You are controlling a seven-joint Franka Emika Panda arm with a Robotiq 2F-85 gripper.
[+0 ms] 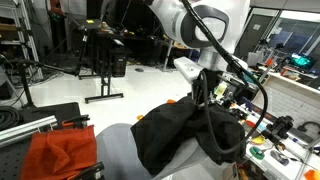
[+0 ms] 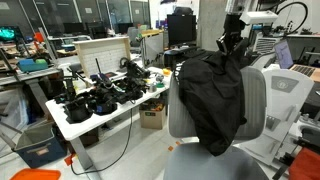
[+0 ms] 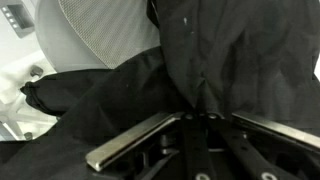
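Note:
A black cloth (image 1: pixel 175 128) hangs over the mesh backrest of a grey chair (image 2: pixel 183 120). Its folds gather upward to my gripper (image 1: pixel 207 92), which is above the top of the backrest. In the wrist view the cloth (image 3: pixel 215 60) bunches to a point between the fingertips, and the gripper is shut on it. From the other side the cloth (image 2: pixel 215 100) falls down the front of the backrest toward the seat. Much of the backrest is covered, and the fingertips are partly hidden by the folds.
An orange-red cloth (image 1: pixel 58 152) lies at the front left. A white table with several black items (image 2: pixel 100 105) stands beyond the chair. Bare floor (image 2: pixel 140 150) shows between them. A long black cable (image 1: pixel 262 105) loops beside the arm.

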